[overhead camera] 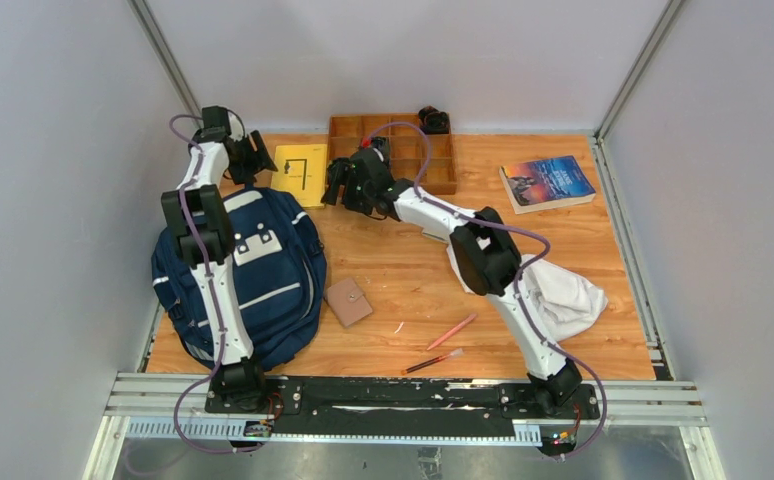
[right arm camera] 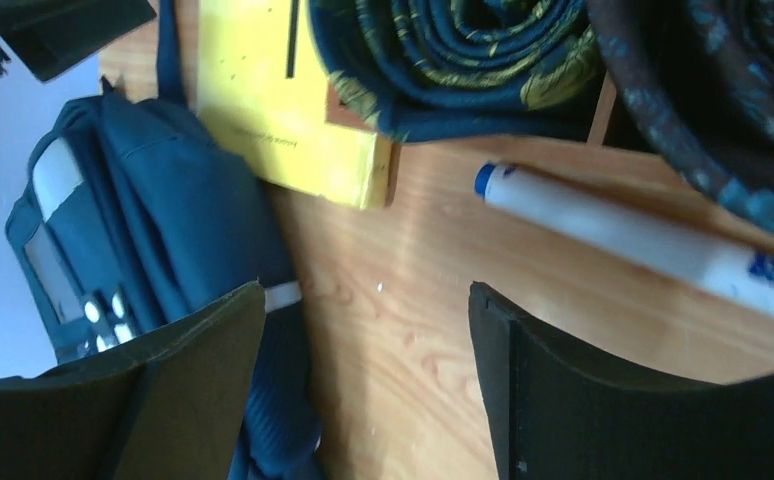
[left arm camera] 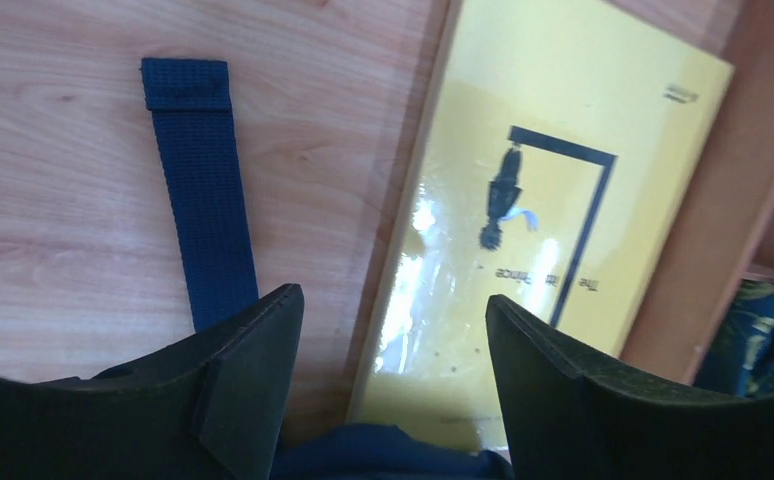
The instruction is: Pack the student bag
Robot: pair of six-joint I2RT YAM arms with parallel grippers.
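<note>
The navy backpack (overhead camera: 253, 270) lies flat on the table's left side. Its top strap (left arm camera: 203, 180) rests on bare wood, left of the yellow book (overhead camera: 300, 170). Above the bag's top end, my left gripper is open; the book shows below and beyond its fingers, with nothing held. My right gripper hovers in front of the wooden box's left corner, near the book. Its fingers stand apart with only the table and bag edge visible between. A white marker with a blue cap (right arm camera: 603, 225) lies in front of the box.
The wooden box (overhead camera: 443, 188) holds rolled dark items (right arm camera: 493, 60). A brown wallet (overhead camera: 348, 301), pencils (overhead camera: 452, 331) and a white cloth (overhead camera: 568, 300) lie further forward. A blue-covered book (overhead camera: 548, 183) lies at right. The table's middle is mostly clear.
</note>
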